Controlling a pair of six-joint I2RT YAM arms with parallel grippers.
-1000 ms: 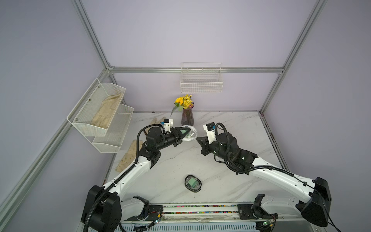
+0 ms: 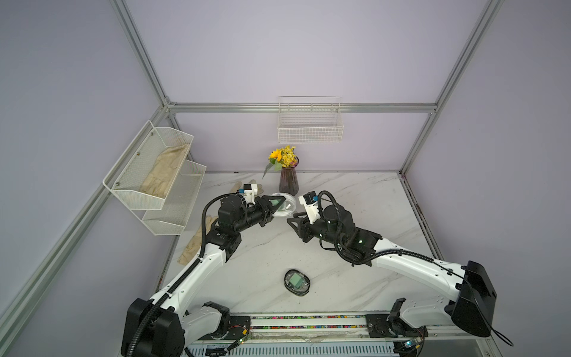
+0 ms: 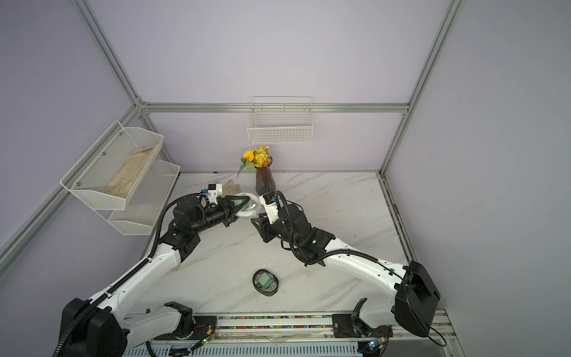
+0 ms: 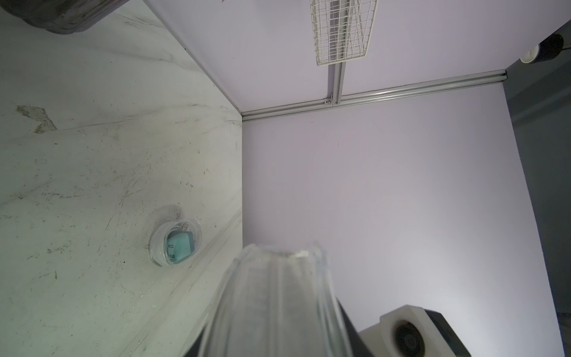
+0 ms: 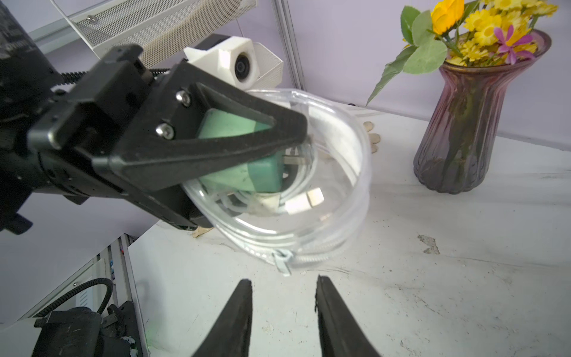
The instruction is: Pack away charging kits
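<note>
My left gripper [image 2: 282,202] is shut on a clear round charging case [image 5: 351,178], held above the table; inside are a green charger block [image 5: 264,172] and a coiled white cable with a connector. The right wrist view shows this case tilted, its rim facing right. Just below it stands my right gripper, open, its fingertips apart and nothing between them. From above, the right gripper is at the case's right, close to its edge. A second kit [image 2: 296,282], a green block ringed by black cable, lies on the front middle of the table.
A vase of flowers [image 2: 288,179] stands behind the case. White mesh shelves [image 2: 184,205] hang on the left wall, and a wire basket [image 2: 310,134] on the back wall. Tan cloth [image 2: 191,244] lies at the table's left. The right side of the table holds a clear round case with a green block, hidden from above by the right arm.
Both arms have shifted left, the case moving with the left gripper. The right gripper, near the case's edge a second ago, is now slightly closer.
</note>
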